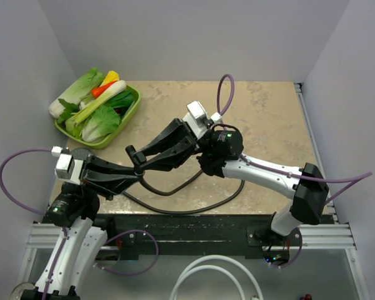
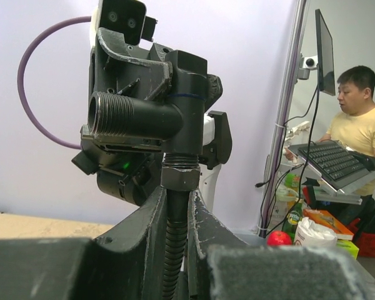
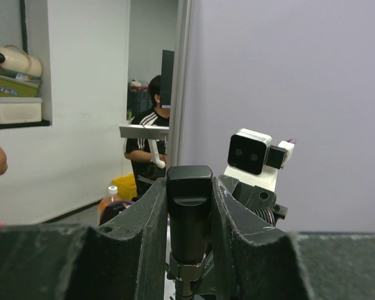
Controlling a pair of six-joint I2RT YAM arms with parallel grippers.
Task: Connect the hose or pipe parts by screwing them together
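Observation:
The black hose [image 1: 197, 209] loops over the tabletop. Its upper end stands upright in my left gripper, which is shut on it just below a hex nut [image 2: 180, 179]. A black tee fitting [image 2: 186, 112] sits on the threaded end, its threaded side branch pointing sideways. My right gripper comes from the right at the fitting, one finger each side of it; whether it is closed firmly on it I cannot tell.
A green basket of vegetables [image 1: 58, 127] stands at the back left of the table. Grey walls enclose the sides and back. The right part of the tabletop is clear.

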